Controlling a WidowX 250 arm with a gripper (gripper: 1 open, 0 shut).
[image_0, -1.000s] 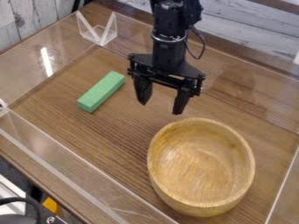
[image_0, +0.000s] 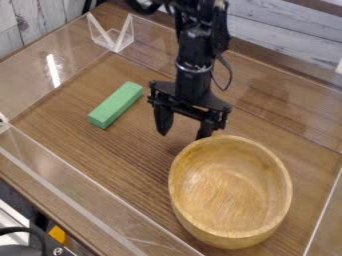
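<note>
My black gripper (image_0: 187, 120) hangs open over the middle of the wooden table, low above the surface. A green block (image_0: 116, 104) lies to its left, apart from it. A round tan bowl (image_0: 230, 220) sits in front of the gripper, to the lower right, with nothing visible in it.
The wooden table (image_0: 107, 170) is clear at the front left and to the right of the gripper. Pale walls edge it at the back and sides. A white angular object (image_0: 114, 35) stands at the back left, and a small yellow item (image_0: 56, 234) is at the lower left edge.
The gripper has shifted a little and changed its angle slightly. The block and bowl have not moved.
</note>
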